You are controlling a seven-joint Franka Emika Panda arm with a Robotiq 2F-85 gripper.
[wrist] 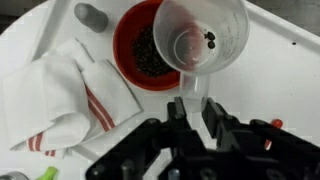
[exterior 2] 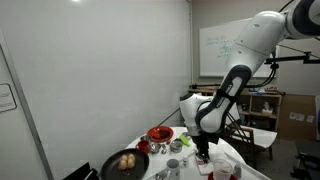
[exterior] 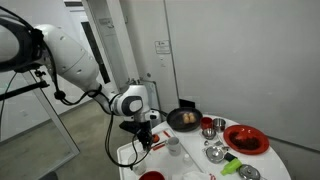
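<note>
A clear cup (wrist: 205, 35) with a few dark bits inside fills the top of the wrist view. My gripper is shut on its handle. Just beyond, partly covered by the cup, is a red bowl (wrist: 145, 55) holding dark beans or grains. In exterior view 1 the same red bowl (exterior: 152, 176) lies at the lower edge, with the clear cup (exterior: 128, 155) behind it, below the arm. Exterior view 2 has the gripper (exterior 2: 204, 153) low over the table; small details are unclear there.
Beside the bowl lies a white cloth (wrist: 60, 100) with red stripes, and a grey object (wrist: 91, 17) stands near it. A black pan (exterior: 184, 119), a wide red bowl (exterior: 246, 138) and several metal pots (exterior: 215, 154) occupy the table's far side.
</note>
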